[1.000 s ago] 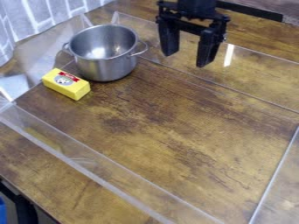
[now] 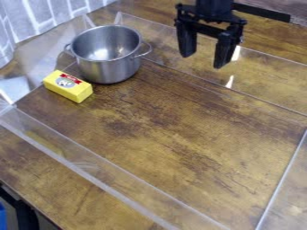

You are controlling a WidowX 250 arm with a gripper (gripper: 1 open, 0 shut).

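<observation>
My black gripper (image 2: 206, 48) hangs over the wooden surface at the top of the view, right of centre, its two fingers apart and nothing seen between them. To its left sits a steel pot (image 2: 106, 56) with side handles. A yellow box (image 2: 67, 88) with a red-and-white marking lies below and left of the pot.
The wooden surface (image 2: 168, 153) is bare across the middle and lower part. Clear plastic edges (image 2: 108, 184) cross it along the lower left, right and top. A whitish object (image 2: 14, 88) sits at the far left edge.
My gripper has moved slightly to the right in the view. The pot and yellow box have stayed in place.
</observation>
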